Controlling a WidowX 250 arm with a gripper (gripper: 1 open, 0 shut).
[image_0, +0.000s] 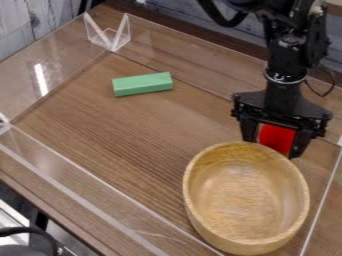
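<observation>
My black gripper (278, 126) is low on the right, its fingers on either side of a red object (277, 138) just behind the rim of a tan bowl (245, 196). Whether the fingers grip the red object is unclear.
A green block (143, 83) lies at the upper left on the wooden table (120, 150). A clear plastic item (110, 30) stands at the back left. The left and middle of the table are otherwise free.
</observation>
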